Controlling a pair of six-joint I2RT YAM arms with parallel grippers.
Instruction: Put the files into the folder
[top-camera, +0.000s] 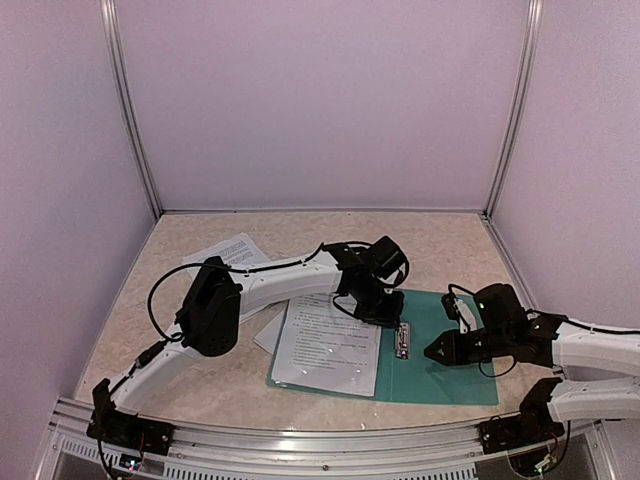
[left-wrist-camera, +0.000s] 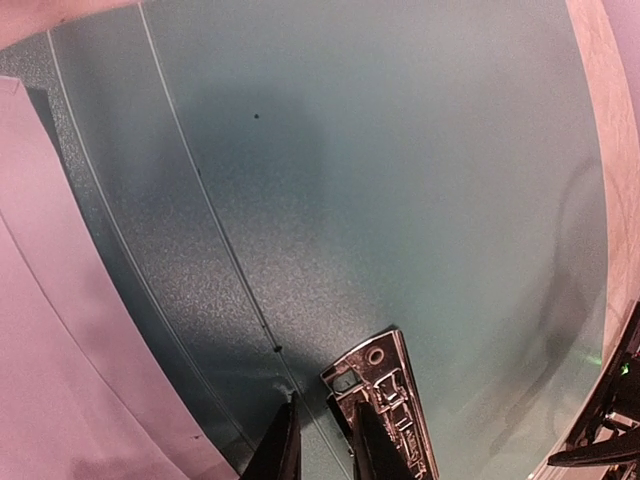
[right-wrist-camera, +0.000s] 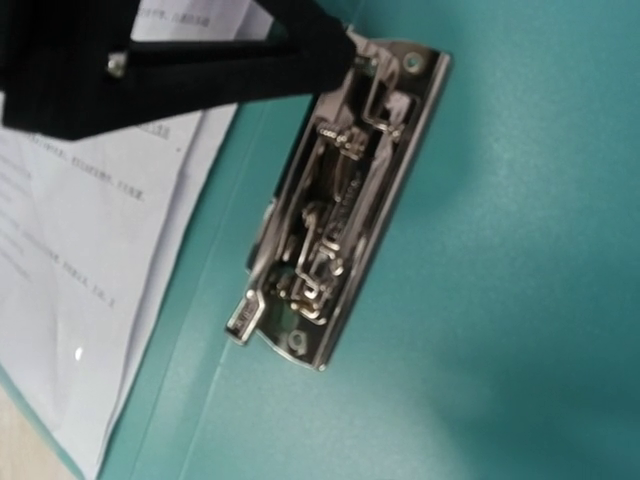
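Observation:
A teal folder (top-camera: 440, 385) lies open, white papers (top-camera: 320, 355) on its left half and a metal clip (top-camera: 402, 340) beside them, seen large in the right wrist view (right-wrist-camera: 350, 200). My left gripper (top-camera: 387, 312) hangs over the folder just behind the clip; in the left wrist view its two fingers (left-wrist-camera: 290, 445) stand apart near the clip (left-wrist-camera: 385, 385), part open, nothing visible between them. My right gripper (top-camera: 440, 350) is low over the folder's right half, right of the clip; one black finger shows over the clip in the right wrist view, its opening hard to judge.
More sheets (top-camera: 225, 250) lie at the back left, partly under my left arm. Bare table (top-camera: 180, 390) shows at the front left and along the back. Side walls and a metal front rail bound the table.

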